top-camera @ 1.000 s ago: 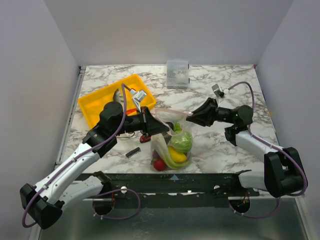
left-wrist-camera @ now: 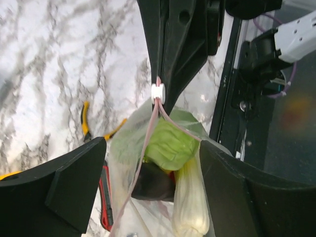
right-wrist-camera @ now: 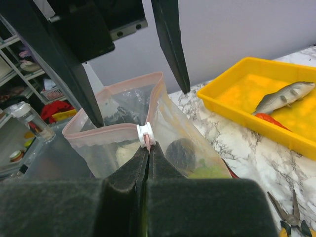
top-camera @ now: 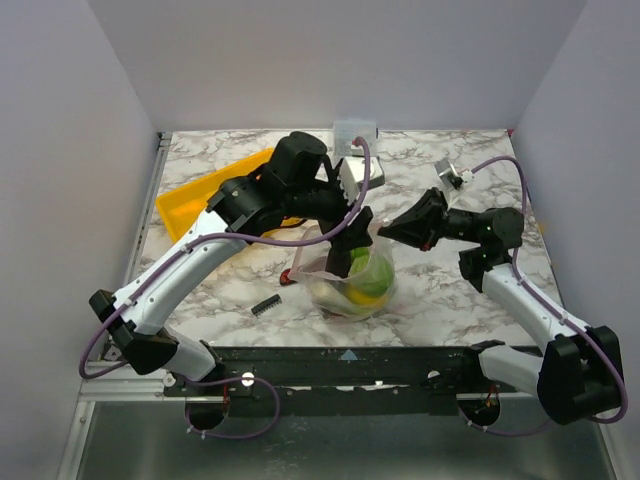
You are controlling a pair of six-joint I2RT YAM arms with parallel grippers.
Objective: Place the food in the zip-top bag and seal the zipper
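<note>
The clear zip top bag point(top-camera: 347, 300) stands on the table, with a green vegetable point(left-wrist-camera: 170, 143), a dark round item point(left-wrist-camera: 153, 183) and a pale long vegetable point(left-wrist-camera: 190, 202) inside. Its pink-edged mouth point(right-wrist-camera: 111, 129) gapes open. My right gripper is shut on the zipper strip at one corner, right at the white slider point(right-wrist-camera: 145, 134). Over the bag, my left gripper point(top-camera: 352, 238) is open, and its spread fingers point(right-wrist-camera: 170, 44) straddle the mouth without clasping it. Part of the food is hidden beneath the left arm in the top view.
At the back left is a yellow bin point(right-wrist-camera: 224, 106) holding a fish point(right-wrist-camera: 284, 97) and a red item point(right-wrist-camera: 271, 120). Pliers point(right-wrist-camera: 292, 217), a red-and-black tool point(left-wrist-camera: 105, 197) and a black comb-like piece point(top-camera: 266, 305) lie near the bag. Free table spreads to the right.
My left gripper was at the bag's left corner; now it has swung right, over the bag. The right gripper keeps its corner, shifted slightly right.
</note>
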